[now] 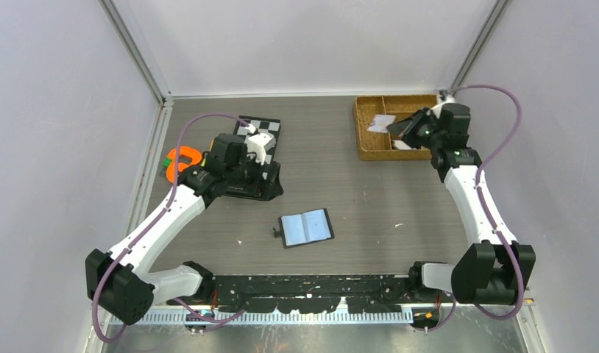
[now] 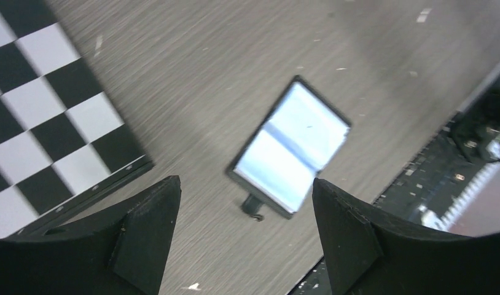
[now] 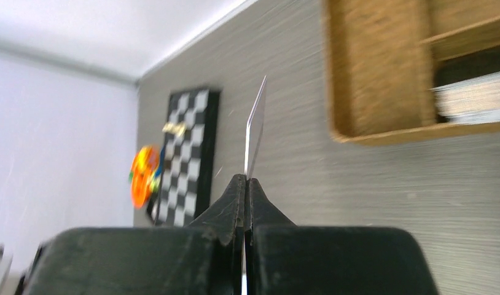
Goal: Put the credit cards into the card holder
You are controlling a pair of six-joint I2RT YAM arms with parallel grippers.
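Observation:
A thin white card (image 1: 381, 123) is pinched edge-on in my right gripper, raised above the wooden tray at the back right. The right wrist view shows the card (image 3: 255, 129) standing up from the shut fingertips. More cards (image 3: 475, 98) lie in the tray's front right compartment. The card holder (image 1: 306, 227) lies spread open on the table's front middle, with clear sleeves and a dark edge; it also shows between the fingers in the left wrist view. My left gripper is open and empty, above the table near the checkerboard.
The wooden tray (image 1: 370, 154) has several compartments. At the left stand a black-and-white checkerboard (image 1: 268, 127) and an orange object (image 1: 173, 173). Between the tray and the card holder the table is clear.

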